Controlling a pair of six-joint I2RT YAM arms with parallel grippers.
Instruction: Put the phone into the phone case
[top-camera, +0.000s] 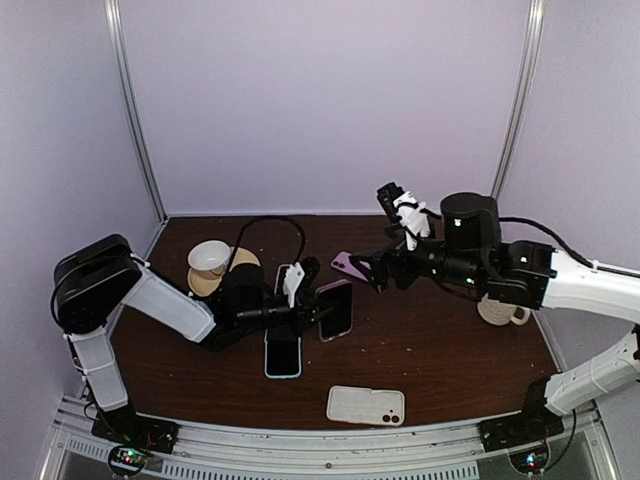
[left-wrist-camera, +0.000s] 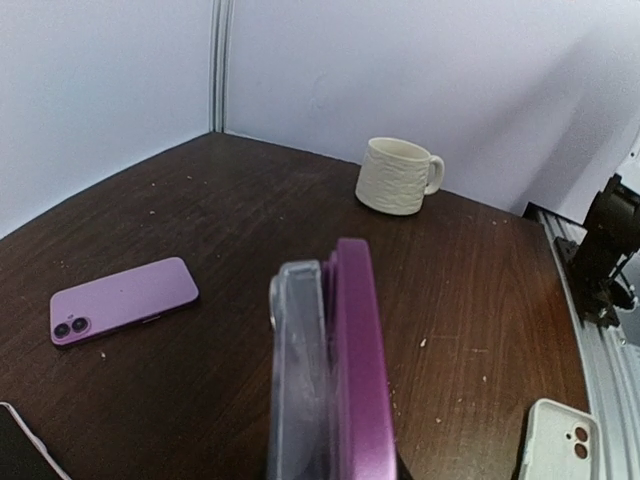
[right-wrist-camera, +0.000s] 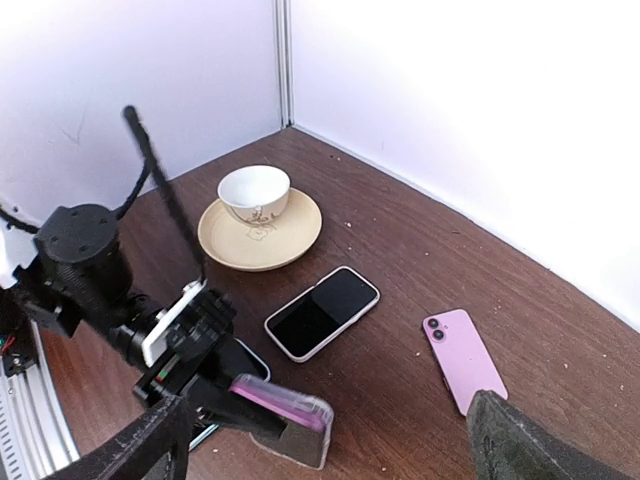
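Note:
My left gripper (top-camera: 318, 308) is shut on a purple-edged phone (top-camera: 338, 312), held low over the middle of the table. In the left wrist view, the purple edge of that phone (left-wrist-camera: 360, 370) stands beside a clear case (left-wrist-camera: 298, 365). From the right wrist view, the clear case (right-wrist-camera: 318, 415) shows around the purple edge at the far end; how fully the two are seated cannot be told. My right gripper stands open and apart from them, its fingers (right-wrist-camera: 155, 440) empty.
A lilac phone (right-wrist-camera: 465, 360) lies in the middle, towards the back. A dark-screened phone (right-wrist-camera: 325, 312) and a blue-edged phone (top-camera: 283, 352) lie near my left gripper. An empty white phone (top-camera: 366, 405) case is at the front edge. A bowl (right-wrist-camera: 255, 190) rests on a plate (right-wrist-camera: 260, 255); a mug (left-wrist-camera: 398, 178) stands right.

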